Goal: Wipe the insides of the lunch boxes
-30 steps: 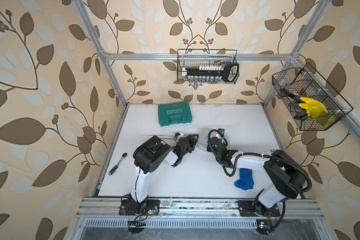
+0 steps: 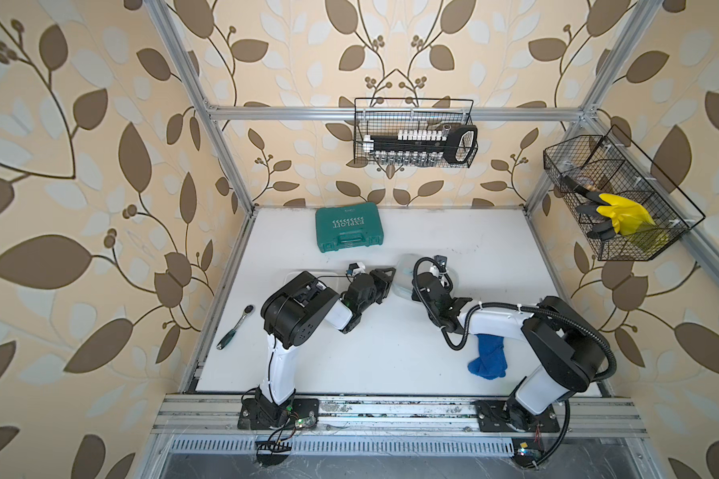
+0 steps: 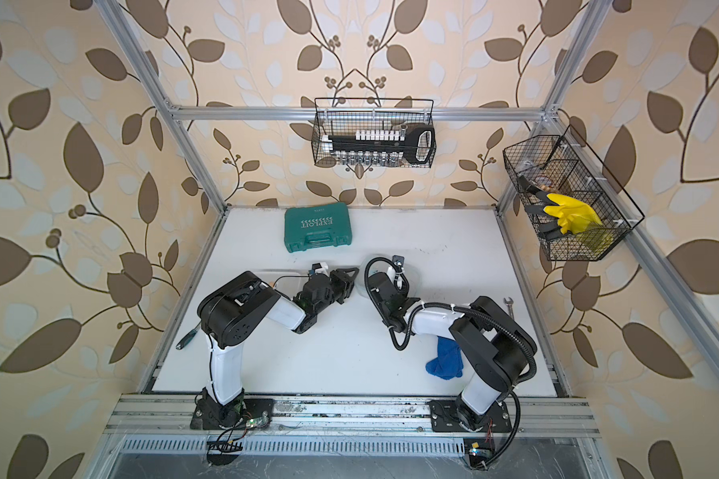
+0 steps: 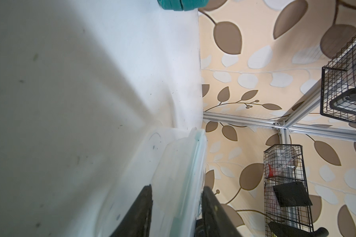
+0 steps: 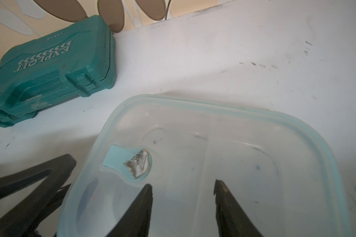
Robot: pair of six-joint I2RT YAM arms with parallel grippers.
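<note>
A clear lunch box with a pale aqua rim (image 5: pixel 209 104) lies mid-table, its lid on and facing up in the right wrist view. A pale blue patch with a worn, speckled piece (image 5: pixel 138 164) shows at its left end. At that end is my left gripper, fingers apart, with the box wall running between them in the left wrist view. My right gripper is over the box; its fingertips look apart, nothing is clear between them, and their lower part is out of frame. A blue cloth (image 2: pixel 489 357) lies crumpled by the right arm.
Behind stands a green case (image 2: pixel 349 226). A dark-handled tool (image 2: pixel 235 327) lies at the left edge, a wrench (image 3: pixel 509 305) at the right. Wire baskets (image 2: pixel 414 134) hang on the back and right. The front middle of the table is clear.
The left arm has shifted very slightly left, and the right forearm's elbow has moved slightly left and forward. The box and cloth look unmoved.
</note>
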